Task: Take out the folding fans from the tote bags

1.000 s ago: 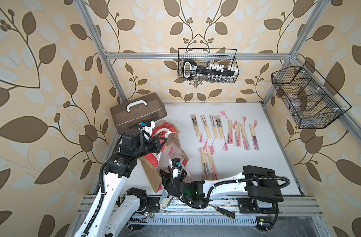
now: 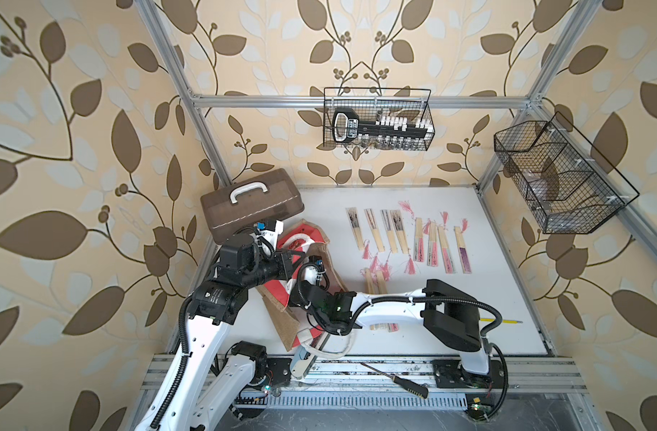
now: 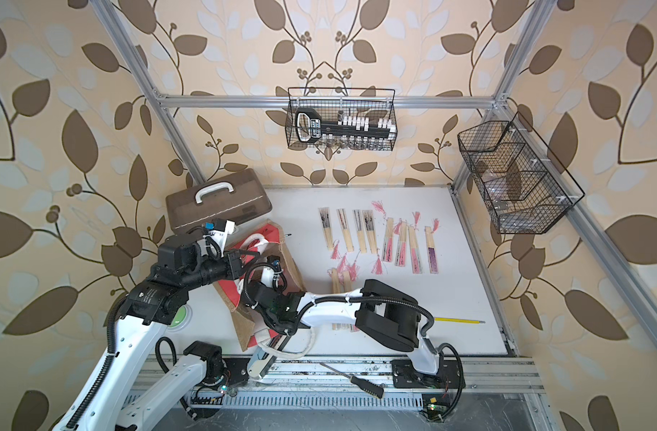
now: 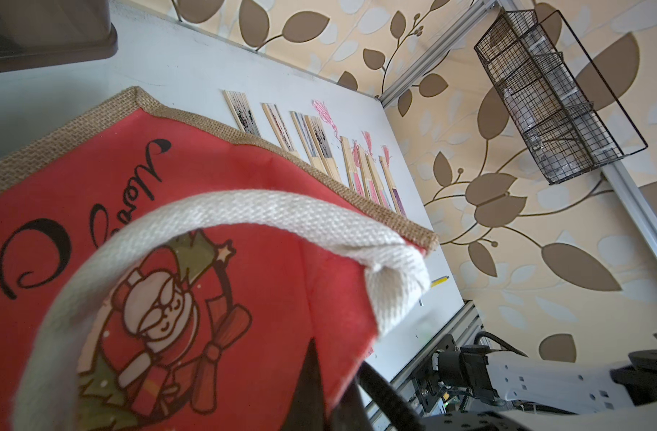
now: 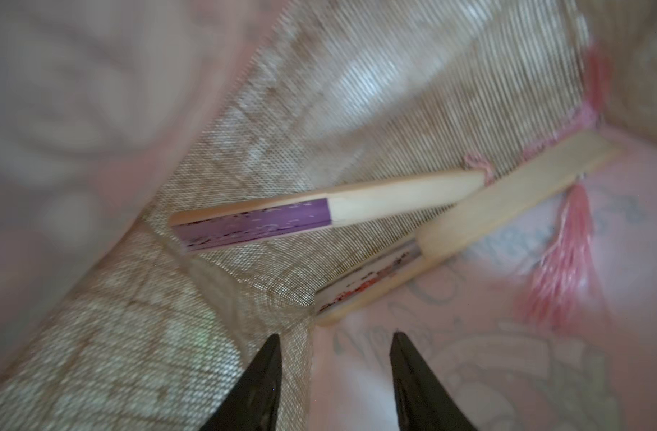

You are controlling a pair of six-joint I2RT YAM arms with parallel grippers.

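The red and burlap tote bag [image 4: 199,287] lies on the left of the table with its mouth held open. My left gripper is shut at the bag's edge, with red cloth running in between its fingers. Inside the bag, a fan with a purple end [image 5: 271,219] lies against the burlap. A second fan [image 5: 458,230] with a red and dark print and a pink tassel [image 5: 562,258] crosses near its end. My right gripper is open inside the bag, its fingertips short of both fans and nothing between them.
Several folding fans [image 2: 419,240] lie in a row on the table's right half, others nearer the right arm. A brown toolbox [image 2: 251,204] stands behind the bag. A yellow pencil [image 3: 458,320] and a screwdriver [image 2: 407,384] lie near the front. The table's far right is clear.
My right arm has moved away from the table's front edge, bringing its gripper into the bag's mouth. It now covers part of the nearer fans. The left arm is unmoved.
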